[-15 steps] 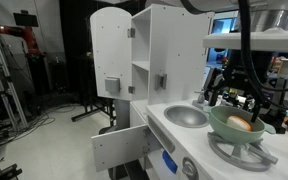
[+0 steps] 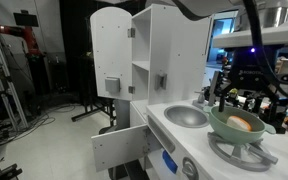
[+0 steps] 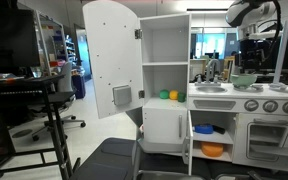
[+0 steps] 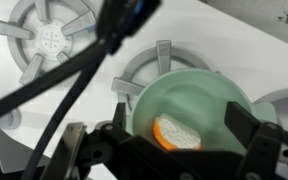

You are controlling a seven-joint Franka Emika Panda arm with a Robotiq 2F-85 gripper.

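Note:
A green bowl (image 2: 235, 124) stands on a grey burner ring on the counter. Inside it lies an orange and white object (image 4: 175, 133), partly covered by the gripper in the wrist view. My gripper (image 2: 246, 108) is open just above the bowl, with its dark fingers spread wide. From the wrist camera, one finger shows at the left and one finger pad (image 4: 241, 122) at the right, the bowl between them. Nothing is held. Whether the fingertips touch the bowl's rim cannot be made out.
A round sink (image 2: 186, 116) is set in the counter (image 2: 168, 97) beside the stove. A second burner (image 4: 48, 36) is bare. The white cabinet (image 3: 167, 50) has its door standing wide. An open cupboard below holds a blue item (image 3: 218, 129) and an orange bowl (image 3: 213, 150).
The gripper shifted slightly over the bowl during the last second, its fingers still spread. The bowl and its contents have stayed in place.

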